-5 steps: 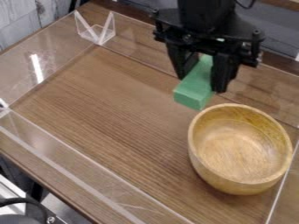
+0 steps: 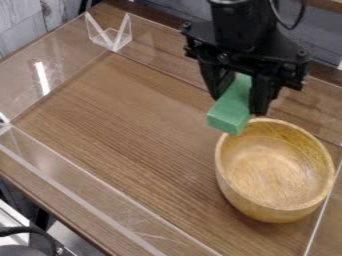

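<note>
A black gripper [image 2: 235, 84] hangs in the upper right of the camera view, shut on a green block [image 2: 231, 108]. The block is held just above the far-left rim of a round tan bowl [image 2: 273, 184], which sits at the lower right of the wooden table. The bowl's visible interior is empty.
The wooden table [image 2: 107, 140] is clear across the left and middle. A small clear plastic object [image 2: 111, 30] stands at the top left. A dark cable runs at the bottom left corner, and the table's edge shows at the right.
The gripper has moved a little toward the bottom of the view with the green block, which now hangs slightly lower in the picture, nearer the bowl's rim.
</note>
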